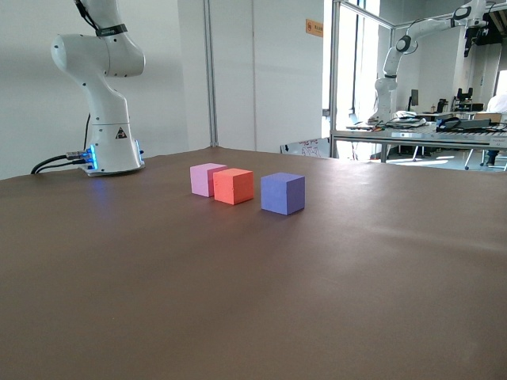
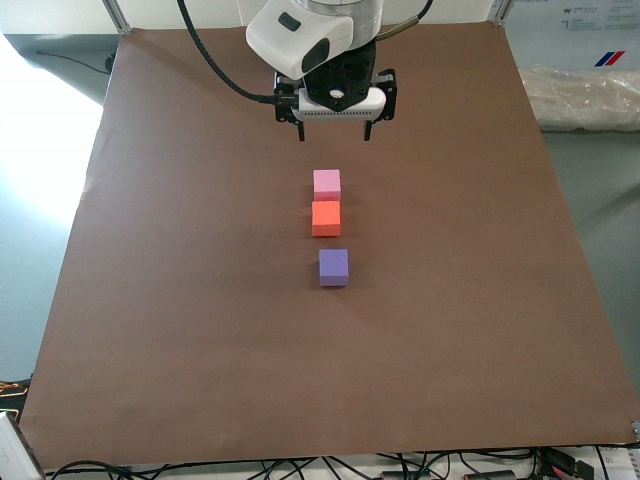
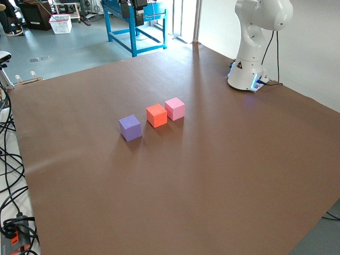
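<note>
Three cubes lie in a row on the brown tabletop [image 2: 180,320]: a pink cube [image 2: 327,183] at the back, an orange cube [image 2: 326,219] close in front of it and, after a small gap, a purple cube [image 2: 333,267]. In the left view my gripper [image 2: 334,135] is above and behind the pink cube, its two black fingers apart with nothing visible between them. The right view shows only its lower part, at the top edge. The top view shows the cubes [image 1: 283,195] from low down, without the gripper.
The tabletop around the row is clear. The white arm base [image 1: 111,142] stands at the back edge. Cables [image 2: 290,470] run along the near edge, outside the tabletop.
</note>
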